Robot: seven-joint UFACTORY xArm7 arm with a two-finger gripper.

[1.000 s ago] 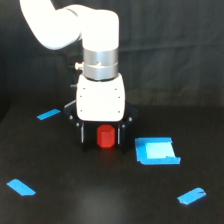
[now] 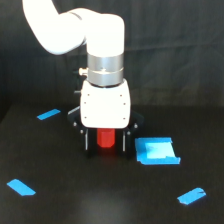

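Note:
A white robot arm hangs from the upper left of the camera view, its gripper [image 2: 105, 141] pointing down over a red object [image 2: 105, 136] on the dark table. The gripper's two dark fingers stand on either side of the red object; whether they touch it cannot be told. The upper part of the red object is hidden behind the white gripper housing. To the right lies a blue-taped square [image 2: 156, 159] with a pale middle.
Strips of blue tape lie on the table [image 2: 110, 190] at left back [image 2: 49, 114], left front [image 2: 22, 188] and right front [image 2: 191, 196]. The front middle is clear.
The gripper has moved down slightly around the red object.

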